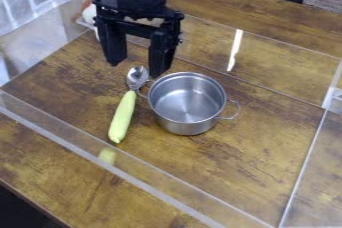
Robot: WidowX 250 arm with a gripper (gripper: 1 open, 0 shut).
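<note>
My black gripper (138, 44) hangs over the wooden table at the upper middle, its two fingers wide open with nothing visible between them. Below it lie a small silver spoon-like object (136, 75) and a pale yellow-green, elongated vegetable (123, 117). A steel pot (189, 107) with wire handles sits to the right of both, beneath the gripper's right side.
A white and reddish object (90, 12) is partly hidden behind the arm at the upper left. Clear panel edges run along the left, bottom and right of the table. The wood at the right and back right is bare.
</note>
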